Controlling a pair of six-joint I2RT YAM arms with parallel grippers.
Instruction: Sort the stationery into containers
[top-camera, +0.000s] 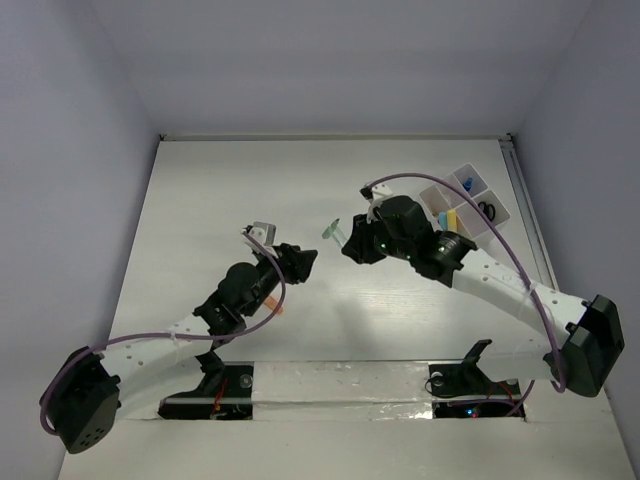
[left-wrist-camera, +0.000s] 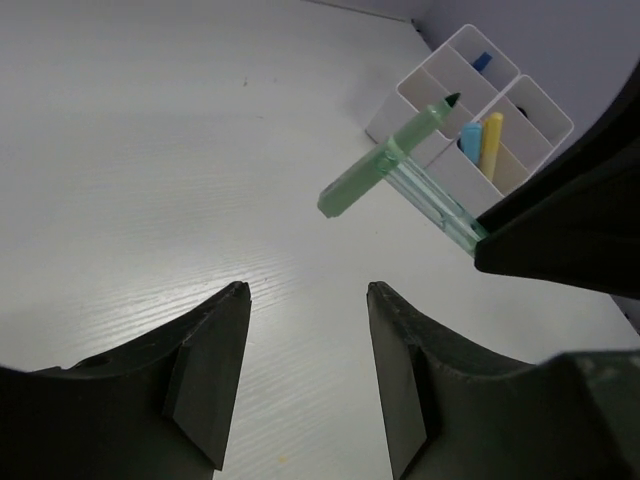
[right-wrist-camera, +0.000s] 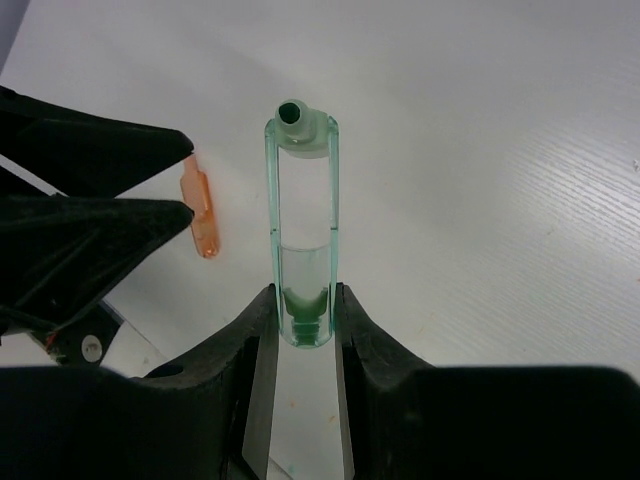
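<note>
My right gripper is shut on a green, translucent stationery item (left-wrist-camera: 365, 175) with a long clear body, held up over the middle of the table (top-camera: 200, 180). Facing it from the left, my left gripper is open, with nothing between its fingers and apart from the green item. An orange item (right-wrist-camera: 200, 210) lies on the table under the left arm. A white compartmented container (top-camera: 480, 225) at the right holds a blue item (left-wrist-camera: 470, 140), a yellow item (left-wrist-camera: 491, 145) and dark scissors (top-camera: 487, 210).
The back and left of the table are otherwise clear. Walls stand along the back and both sides. The container sits near the right edge, just behind the right arm.
</note>
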